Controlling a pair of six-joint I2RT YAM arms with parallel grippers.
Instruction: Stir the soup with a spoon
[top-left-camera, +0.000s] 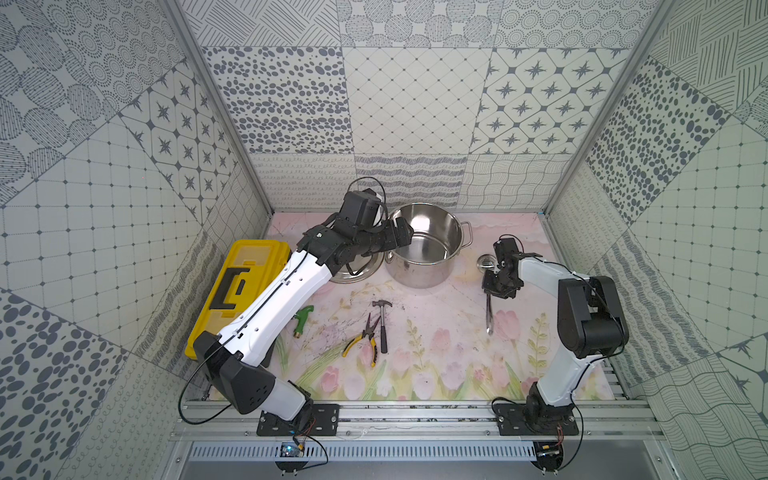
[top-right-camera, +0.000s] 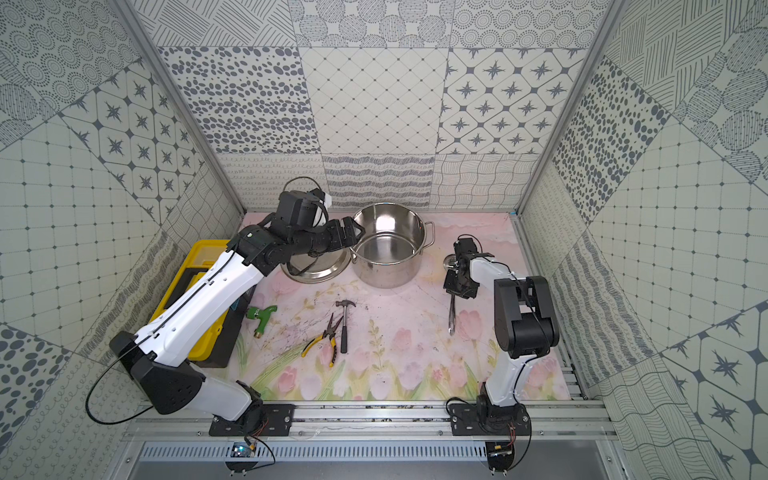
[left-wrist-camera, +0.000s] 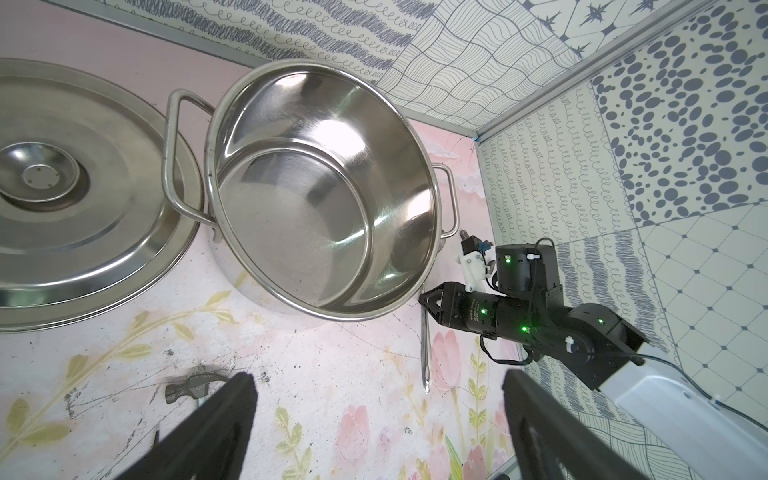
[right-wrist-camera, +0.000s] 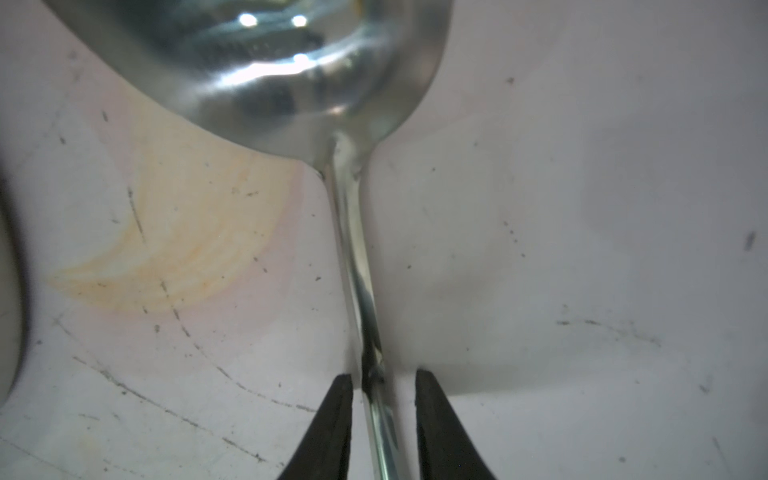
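Observation:
A steel ladle-like spoon (right-wrist-camera: 358, 272) lies on the tabletop to the right of the pot, its bowl pointing away from my arms. My right gripper is low over its handle, partly open. The handle runs between the two fingers, with a visible gap to the right one. The big steel pot (top-left-camera: 424, 272) stands uncovered at the back middle and looks empty inside. Above its left rim hovers my left gripper, wide open and holding nothing; its blurred fingers (left-wrist-camera: 204, 436) frame the lower part of the left wrist view.
Left of the pot lies its lid (left-wrist-camera: 96, 240). A hammer (top-left-camera: 383, 328), yellow-handled pliers (top-left-camera: 364, 340) and a green object (top-left-camera: 301, 320) are in front. At the far left stands a yellow toolbox (top-left-camera: 268, 256). Between hammer and spoon the table is clear.

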